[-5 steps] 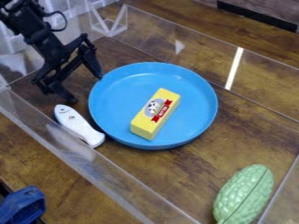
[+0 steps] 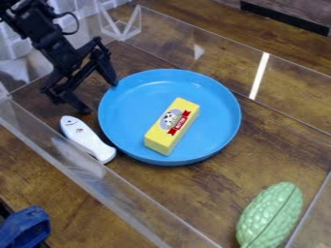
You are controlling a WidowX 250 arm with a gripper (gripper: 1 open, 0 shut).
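Note:
My black gripper is at the upper left, low over the wooden surface just left of a blue round tray. A yellow block with a printed label lies on the tray. A white elongated object lies below the gripper, at the tray's lower left edge. The fingers are open and hold nothing.
A green ridged vegetable lies at the lower right. A blue object sits at the bottom left. Clear panel edges run along the left and bottom. The upper right wood is mostly clear.

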